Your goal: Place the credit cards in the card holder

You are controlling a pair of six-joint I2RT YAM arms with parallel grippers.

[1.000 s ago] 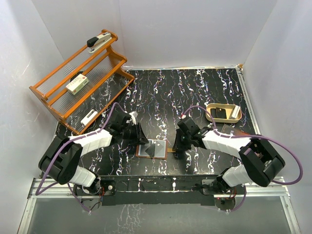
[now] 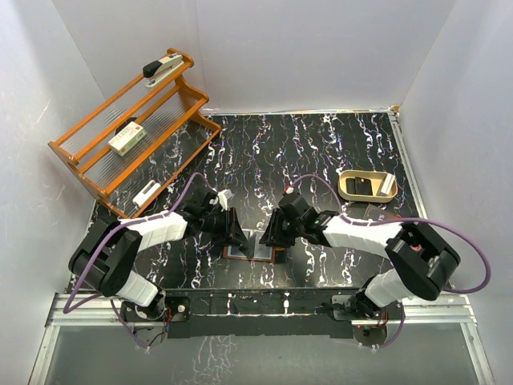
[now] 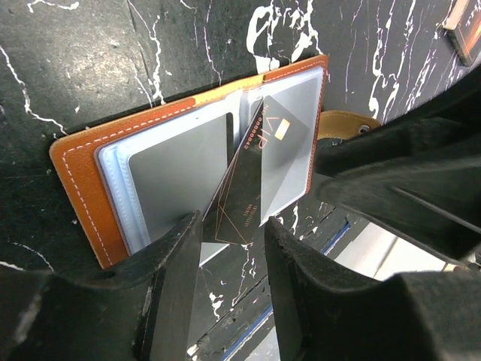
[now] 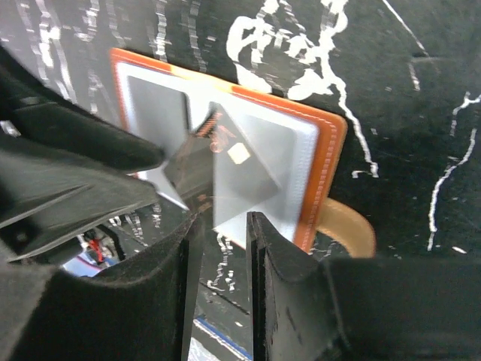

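The black credit card lies loose and slanted across the opened brown card holder, over its middle fold and not inside a pocket. Above the holder, my left gripper stands open. Its fingertips frame the card's lower corner in the left wrist view, with no grip on it showing. My right gripper is parted too and hangs over the holder's right half, nothing held between its fingers. In the right wrist view the card looks blurred, its corner near the other gripper's fingers.
The holder's tan strap sticks out at its right side. A tan tray with several items stands at back right, and a wooden rack fills the left. The dark marbled table behind the holder is clear.
My right gripper has come left over the holder. The left gripper has come slightly right and down. The card has hardly moved on the holder.
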